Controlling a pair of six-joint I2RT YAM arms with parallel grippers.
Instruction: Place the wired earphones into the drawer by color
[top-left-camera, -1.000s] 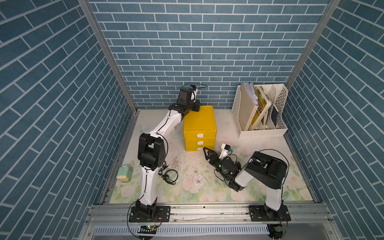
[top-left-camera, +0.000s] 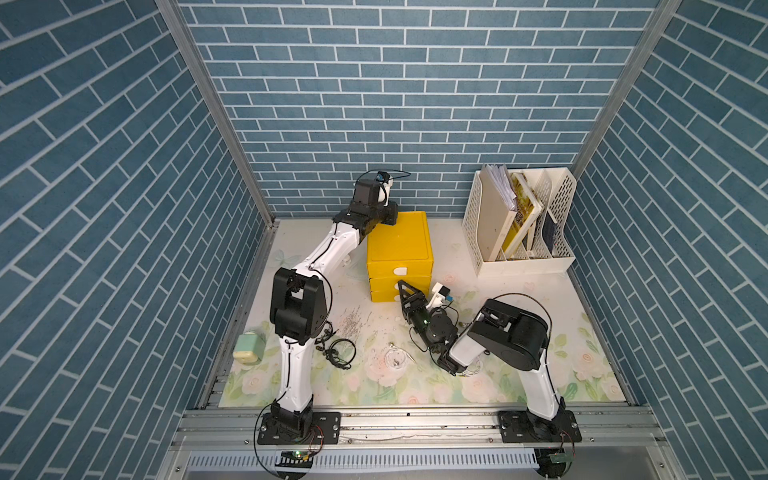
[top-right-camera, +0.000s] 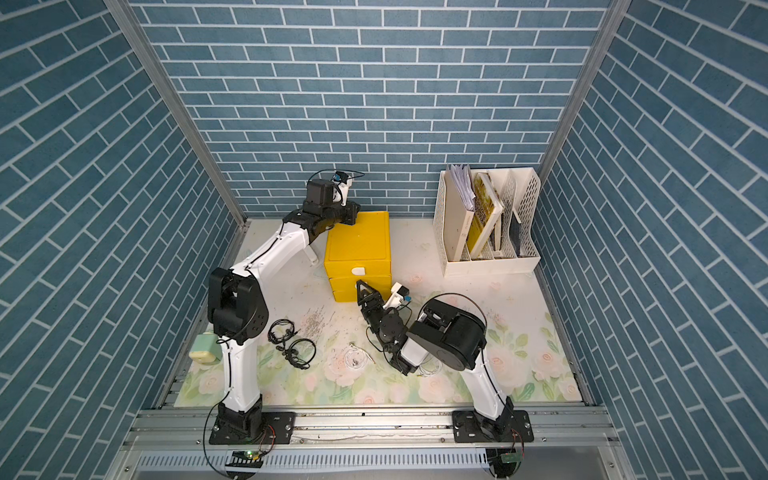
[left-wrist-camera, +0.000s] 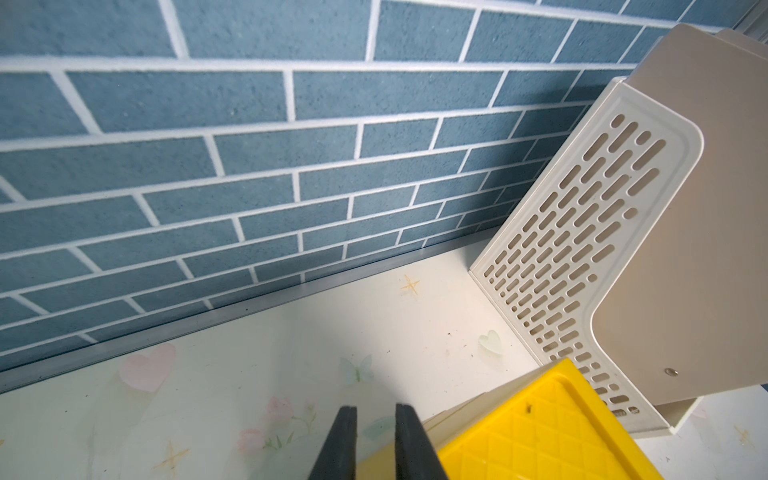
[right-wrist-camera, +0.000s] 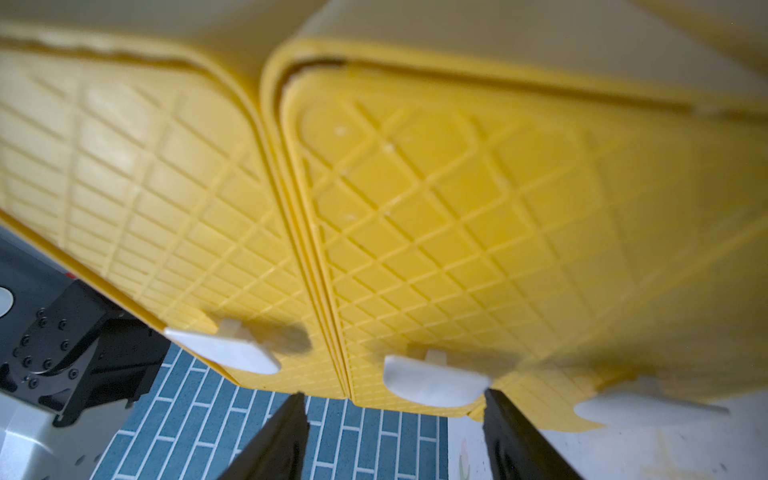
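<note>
The yellow drawer cabinet (top-left-camera: 400, 240) stands at the back centre with its drawers closed. At its back left top edge, my left gripper (top-left-camera: 390, 214) is shut with yellow cabinet edge showing between its close-set fingers (left-wrist-camera: 342, 440). My right gripper is at the cabinet front, its fingers apart on either side of the middle drawer's white handle (right-wrist-camera: 436, 382). Black wired earphones (top-left-camera: 341, 352) lie coiled on the table at left. White earphones (top-left-camera: 396, 357) lie front centre; another white coil (top-right-camera: 429, 365) is partly hidden under the right arm.
A white file holder (top-left-camera: 524, 264) with papers stands at back right. A green and yellow box (top-left-camera: 249, 347) sits at the left edge. The top drawer's handle (right-wrist-camera: 224, 352) and bottom drawer's handle (right-wrist-camera: 648, 408) flank the middle one. Open tabletop lies right of the cabinet.
My right gripper has moved left and toward the back, up to the cabinet's front. The left gripper has shifted very slightly left. Cabinet and earphones look unmoved.
</note>
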